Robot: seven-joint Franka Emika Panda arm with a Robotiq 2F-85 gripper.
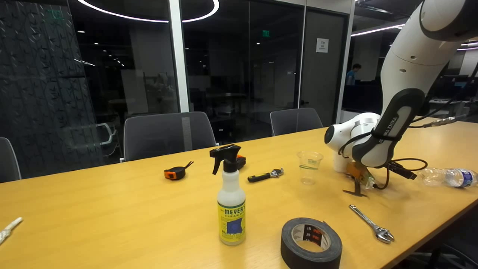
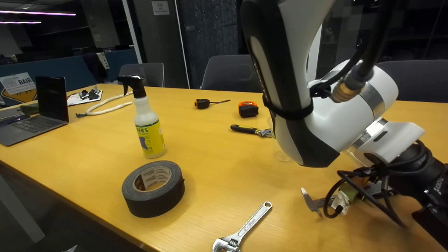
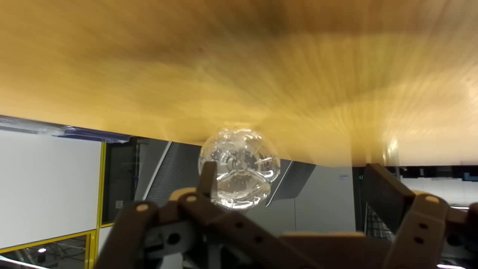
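Observation:
A clear plastic bottle [image 1: 441, 177] with a blue and white label lies on its side on the table at the right, close to the near edge. In the wrist view the round base of the bottle [image 3: 242, 168] faces me, nearer the left finger [image 3: 208, 179] than the right. My gripper is open, its fingers wide apart and low along the tabletop. Whether a finger touches the bottle I cannot tell. In the second exterior view the dark gripper body [image 2: 434, 189] and part of one finger show at the right edge; its fingertips are out of frame.
Near the wrist are a clear cup [image 1: 309, 168], a dark metal tool [image 2: 315, 203] and a silver wrench [image 1: 372, 224]. Black tape [image 1: 311, 260], a spray bottle [image 1: 231, 215], a black-and-yellow tool [image 2: 250, 130] and tape measures [image 2: 248, 109] stand farther off. The table's left side is mostly clear.

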